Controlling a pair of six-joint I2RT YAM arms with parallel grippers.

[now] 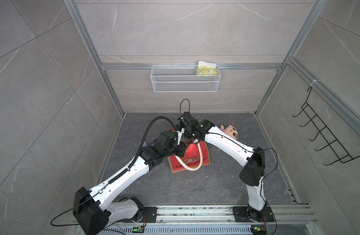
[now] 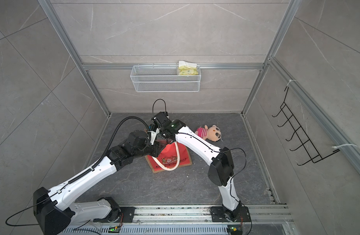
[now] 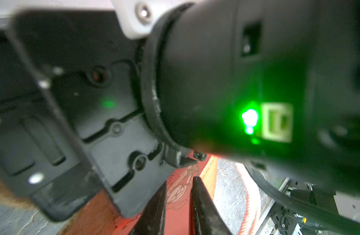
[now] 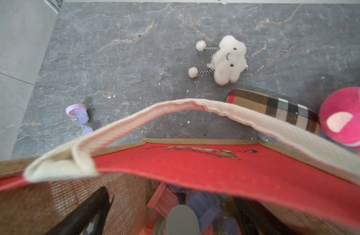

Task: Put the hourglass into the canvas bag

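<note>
The canvas bag [image 1: 205, 156], red with a burlap edge and white rope handles, stands mid-table. Inside its mouth, the right wrist view shows several hourglass-like pieces [image 4: 182, 220] with grey, salmon and purple ends. On the table beyond lies a clear hourglass with purple ends [image 4: 81, 116]. My right gripper is open, its fingers spread at the bag's mouth. My left gripper is over the bag, fingers a narrow gap apart, red cloth visible through the gap and nothing seen held. The right gripper's housing fills much of the left wrist view.
Behind the bag lie a white cloud toy [image 4: 229, 58], a plaid case [image 4: 274, 109] and a pink doll [image 2: 209, 133]. A white wire basket [image 1: 185, 83] hangs on the back wall, black hooks [image 1: 326, 135] on the right. The front table area is clear.
</note>
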